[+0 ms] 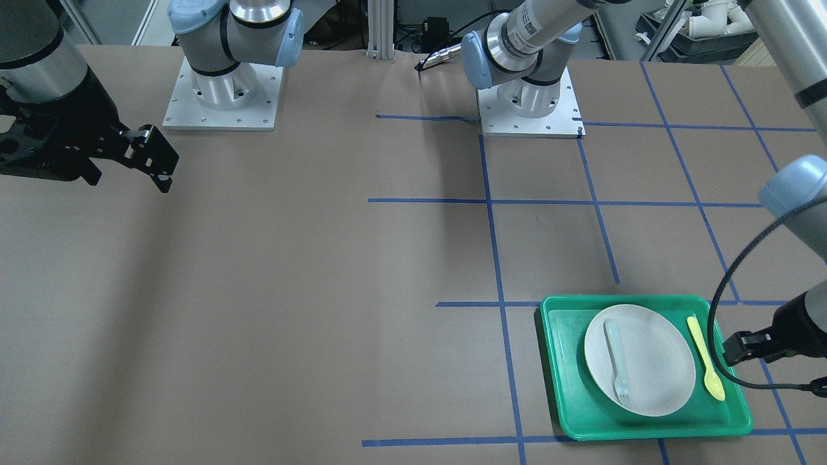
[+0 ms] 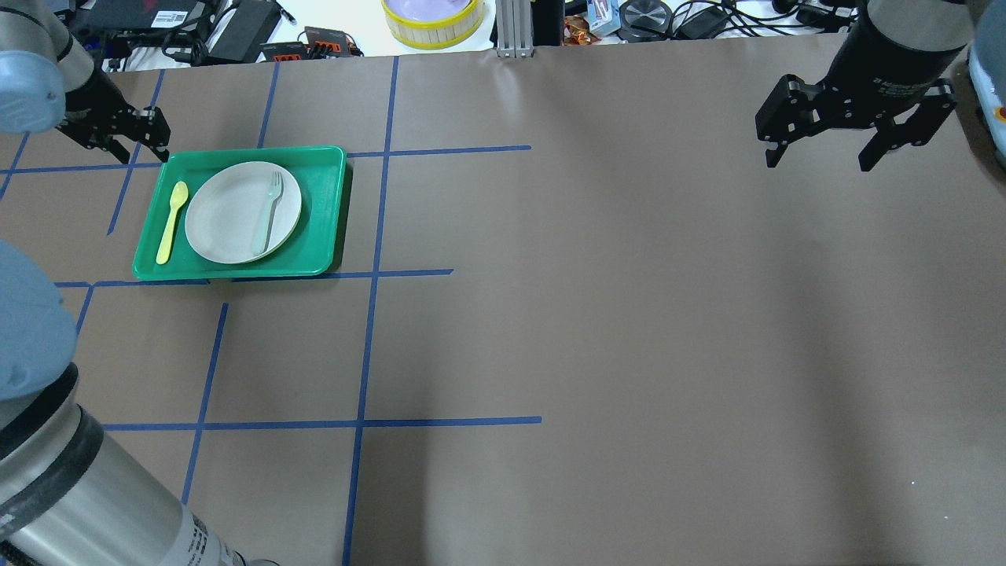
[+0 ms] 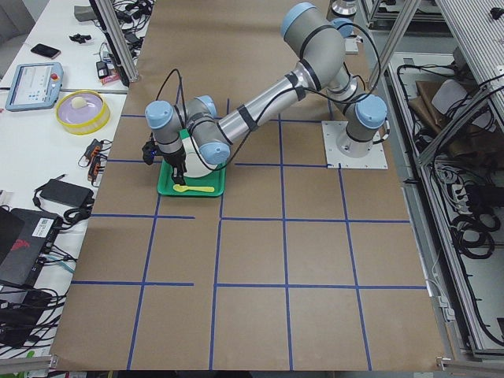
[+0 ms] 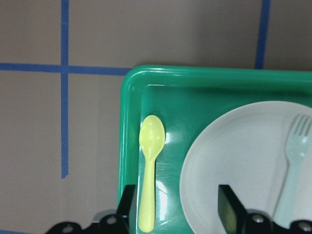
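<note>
A green tray (image 1: 568, 387) rests on the taped table at front right, holding a white plate (image 1: 651, 356), a pale blue fork (image 1: 616, 356) on the plate and a yellow spoon (image 1: 709, 372) beside it. In the left wrist view the spoon (image 4: 151, 146) lies along the tray's side, next to the plate (image 4: 224, 151) with the fork (image 4: 292, 170). My gripper hangs above the tray's spoon end, its fingers open and apart, with nothing held between them.
A second arm's black gripper (image 2: 849, 132) stands over the far side of the table. Robot bases stand along one edge. The middle of the table is bare; clutter lies beyond its edge (image 2: 603, 47).
</note>
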